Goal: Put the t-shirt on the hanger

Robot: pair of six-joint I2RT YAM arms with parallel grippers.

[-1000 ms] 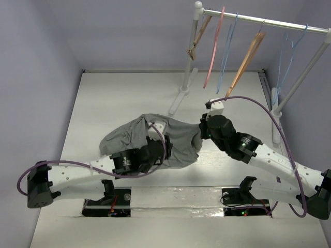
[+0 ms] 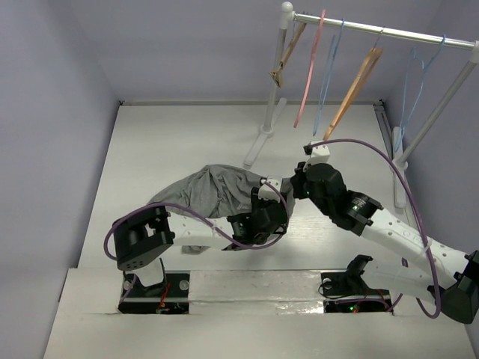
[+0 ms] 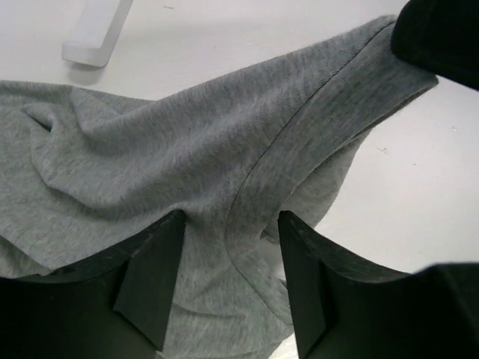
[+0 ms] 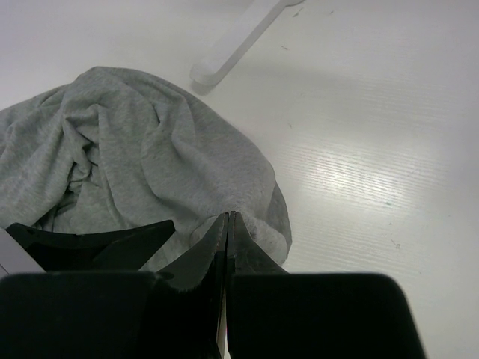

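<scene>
A grey t-shirt (image 2: 202,187) lies crumpled on the white table (image 2: 150,134), under both arms. My left gripper (image 2: 260,196) is open over its right portion; in the left wrist view its fingers straddle a folded seam. My right gripper (image 2: 298,181) is shut at the shirt's right end; in the right wrist view the cloth (image 4: 172,164) rises to its fingertips, and in the left wrist view a corner is pulled up to it, so it appears to pinch the fabric. A wooden hanger (image 2: 355,90) hangs from the rack's rail (image 2: 404,33).
The rack's white foot (image 2: 254,149) stands behind the shirt. Pink and blue plastic hangers (image 2: 311,67) hang beside the wooden one. Bare table lies left of and behind the shirt.
My left gripper has moved right along the shirt toward the right gripper. The right gripper has shifted very slightly right.
</scene>
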